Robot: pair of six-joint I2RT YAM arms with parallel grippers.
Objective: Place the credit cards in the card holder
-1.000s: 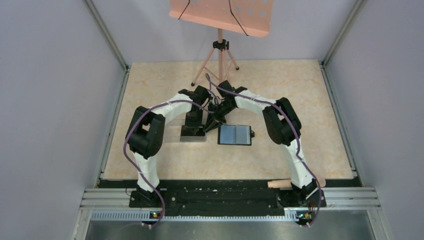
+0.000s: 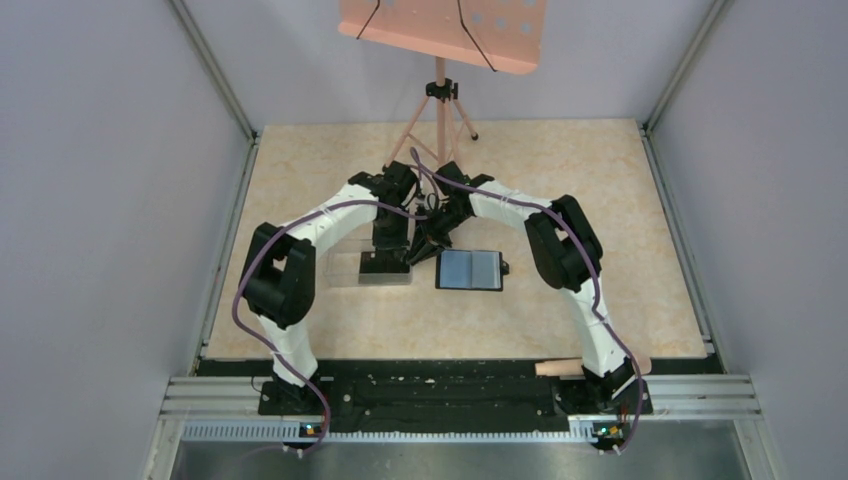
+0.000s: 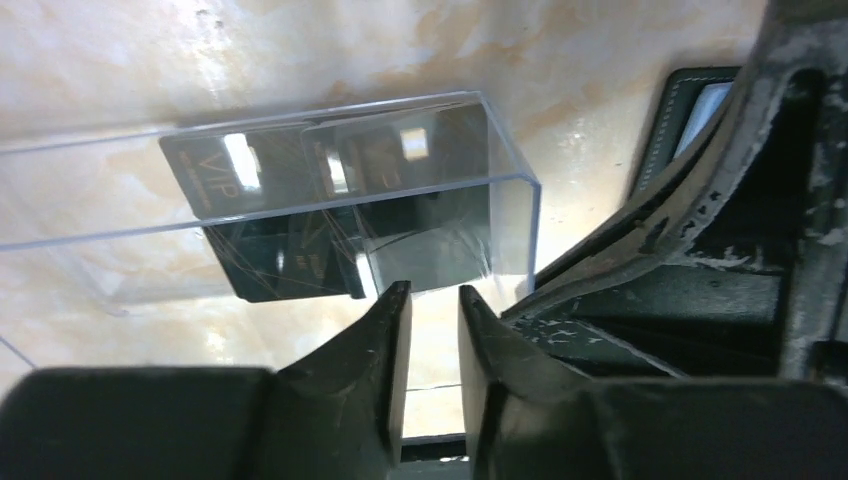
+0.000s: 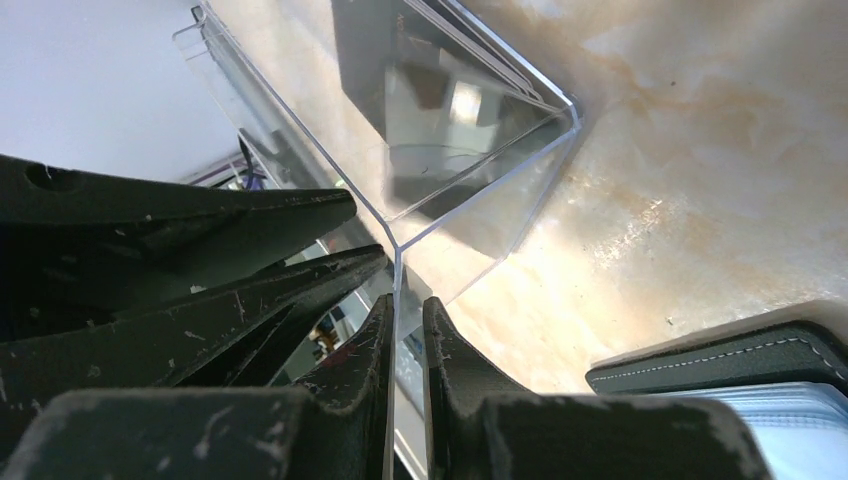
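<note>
A clear acrylic box [image 3: 513, 230] holds several dark cards [image 3: 262, 260], one marked VIP. My left gripper is over the box's near side, fingers part open with nothing seen between them. My right gripper is shut on the clear box's corner edge. The card holder [image 2: 470, 270], dark-edged with pale blue sleeves, lies open to the right of the box, partly visible in both wrist views.
A pink easel [image 2: 441, 120] stands behind the arms at the back. A pale roll [image 2: 555, 368] lies at the front right edge. The table's right side is otherwise clear.
My left arm has shifted slightly left over the last second, and the clear box appears to have moved slightly with it. The right arm looks still.
</note>
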